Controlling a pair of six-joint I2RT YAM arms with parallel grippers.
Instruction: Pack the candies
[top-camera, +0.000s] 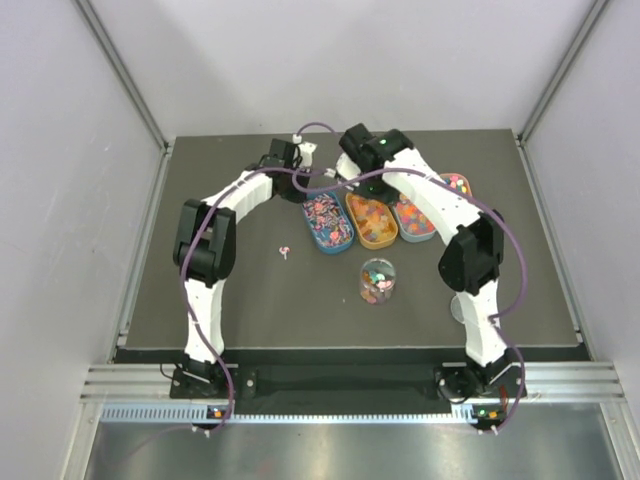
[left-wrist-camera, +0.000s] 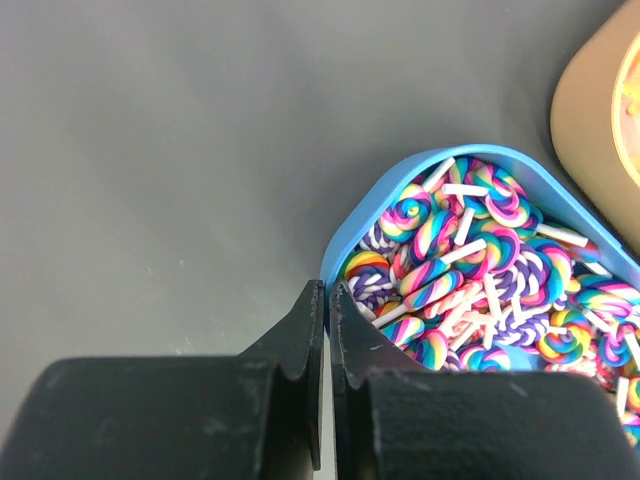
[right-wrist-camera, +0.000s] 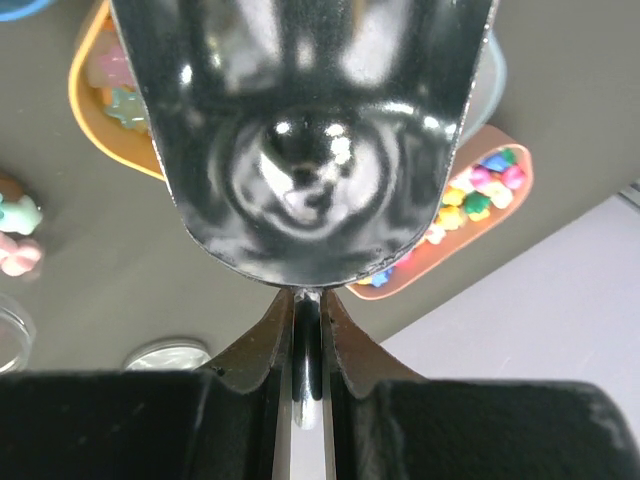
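Observation:
In the left wrist view my left gripper is shut on the rim of the blue tub (left-wrist-camera: 372, 215), at its corner. Swirled lollipops (left-wrist-camera: 470, 270) fill this tub. My right gripper is shut on the thin handle of a shiny metal scoop (right-wrist-camera: 300, 220), whose bowl covers much of the right wrist view; no candy shows on it. In the top view the right arm hangs over the yellow-orange tub (top-camera: 379, 243). A clear round jar (top-camera: 377, 281) holding some candies stands in front of the tubs.
A pale tub (top-camera: 417, 238) and a pinkish tub of colourful candies (right-wrist-camera: 412, 276) stand to the right, partly hidden. One loose lollipop (top-camera: 284, 250) lies left of the jar. A round clear lid (right-wrist-camera: 168, 355) lies front right. The table's front left is bare.

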